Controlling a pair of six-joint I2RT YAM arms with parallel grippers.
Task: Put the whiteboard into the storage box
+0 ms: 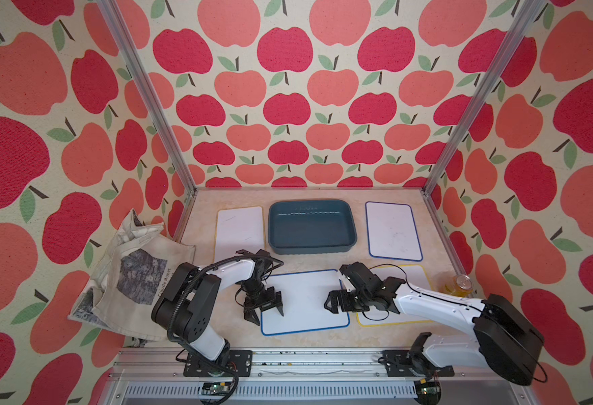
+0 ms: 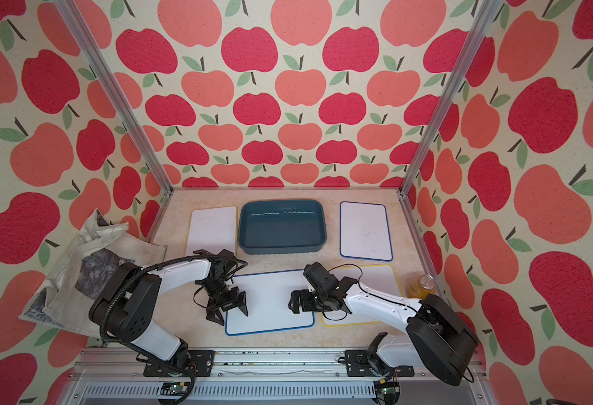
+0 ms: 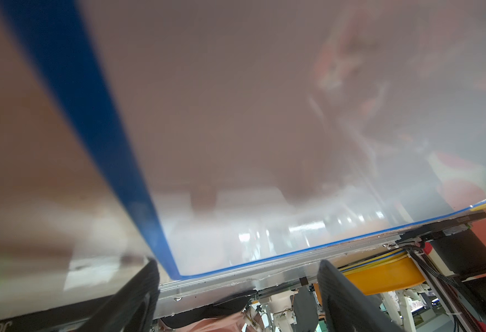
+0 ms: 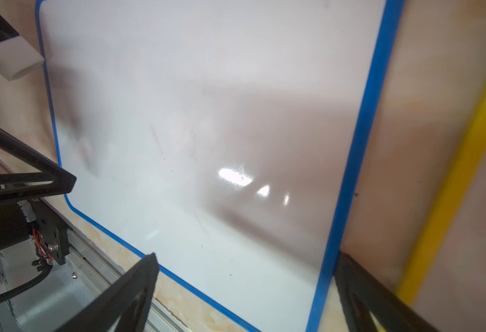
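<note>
A blue-edged whiteboard [image 1: 306,300] lies flat on the table at the front centre. The empty dark teal storage box [image 1: 312,226] sits behind it. My left gripper [image 1: 264,312] stands open low at the board's left end; in the left wrist view the blue edge runs between its fingers, not gripped. My right gripper [image 1: 333,303] is low at the board's right end; in the right wrist view its fingers [image 4: 126,301] are spread apart over the board and its right blue edge, with one finger beside that edge.
Other boards lie around: orange-edged [image 1: 239,233] back left, blue-edged [image 1: 392,229] back right, yellow-edged [image 1: 404,283] under the right arm. A yellow jar [image 1: 457,287] stands at the right edge. A canvas bag [image 1: 134,276] is at the left.
</note>
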